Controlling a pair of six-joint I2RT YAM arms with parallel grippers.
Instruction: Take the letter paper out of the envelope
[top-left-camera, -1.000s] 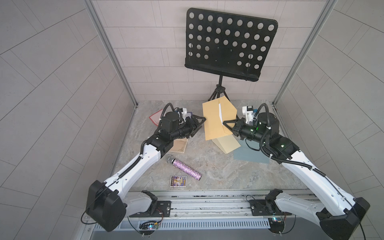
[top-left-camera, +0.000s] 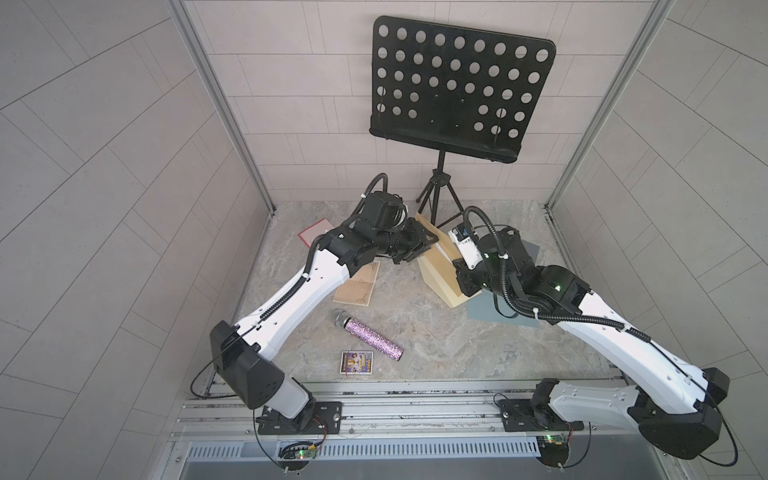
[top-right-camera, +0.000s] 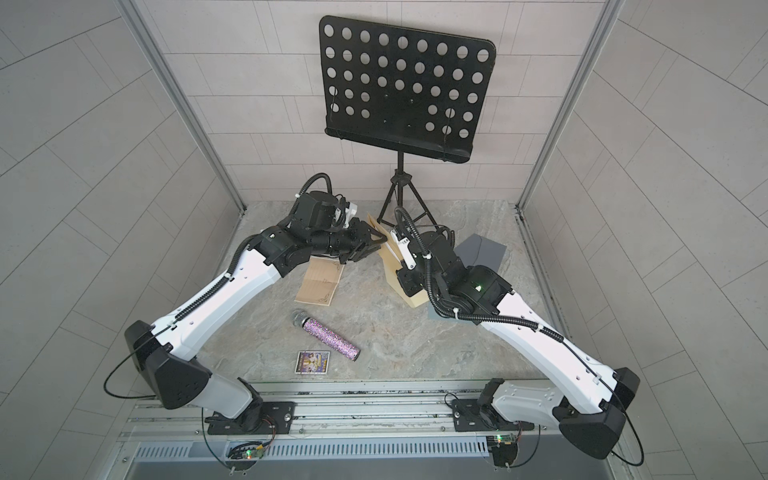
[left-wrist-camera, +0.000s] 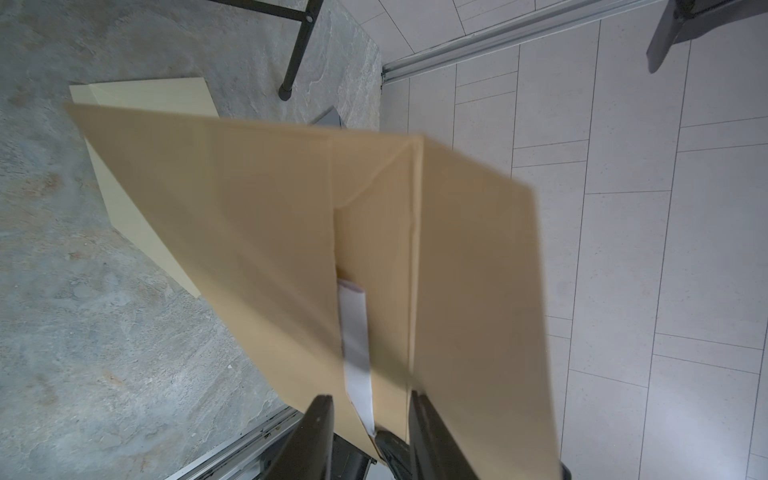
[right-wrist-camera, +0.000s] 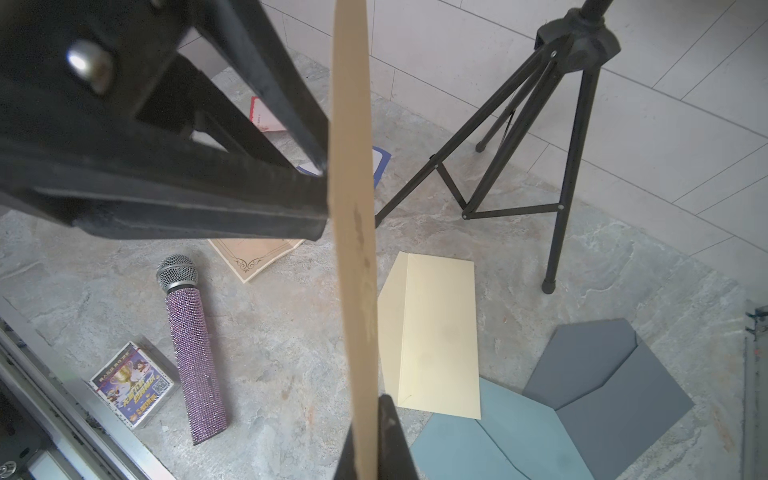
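The tan envelope (left-wrist-camera: 480, 304) is held up off the floor, with its flap open. Inside its mouth a narrow strip of white letter paper (left-wrist-camera: 357, 344) shows in the left wrist view. My right gripper is shut on the envelope's edge; the envelope appears almost edge-on in the right wrist view. My left gripper is part open, its two fingers (left-wrist-camera: 316, 432) apart and facing the envelope's mouth. Paper and envelope lie behind that gap, and nothing is gripped there. In the top left view the left fingertips reach close to the envelope.
A cream envelope (right-wrist-camera: 440, 336) lies on the floor below, beside blue (right-wrist-camera: 520, 432) and grey (right-wrist-camera: 616, 392) ones. The music stand's tripod (right-wrist-camera: 552, 144) is close behind. A glittery microphone (right-wrist-camera: 192, 352) and a card box (right-wrist-camera: 132, 384) rest nearer the front.
The envelope has turned from facing the top camera to nearly edge-on as my right gripper rotated it and moved left. My left gripper has moved right and slightly up, closer to its mouth.
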